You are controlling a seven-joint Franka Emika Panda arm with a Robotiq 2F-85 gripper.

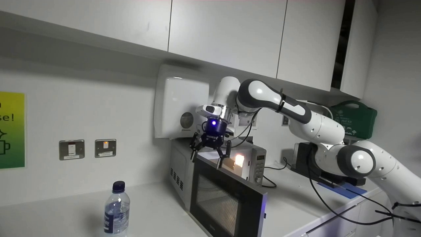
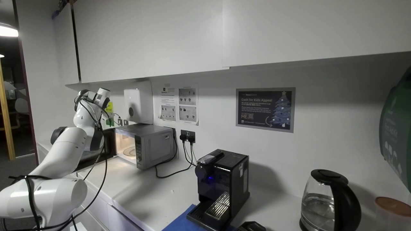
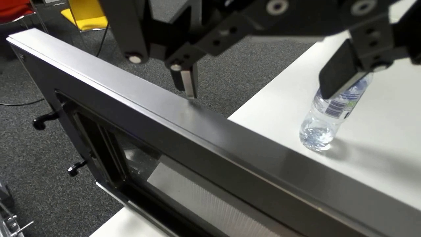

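The microwave (image 2: 154, 145) stands on the counter with its door (image 1: 225, 201) swung wide and its inside lit. Over the door's top edge hangs my gripper (image 1: 206, 161), its two fingers spread wide with nothing between them. In the wrist view the door (image 3: 221, 138) cuts diagonally across, and one fingertip (image 3: 190, 85) is close to its top edge; whether they touch I cannot tell. The other finger (image 3: 340, 71) appears in front of a water bottle (image 3: 318, 132), hiding part of it. In exterior view 1 that blue-capped bottle (image 1: 117, 209) stands upright on the counter, well apart from the gripper.
Wall cupboards (image 1: 229, 35) overhang the arm, and a white dispenser (image 1: 181, 102) is fixed behind it. Farther along are a coffee machine (image 2: 225, 184) and a glass kettle (image 2: 321, 200). Loose cables run over the counter. Between the bottle and microwave, the counter is bare.
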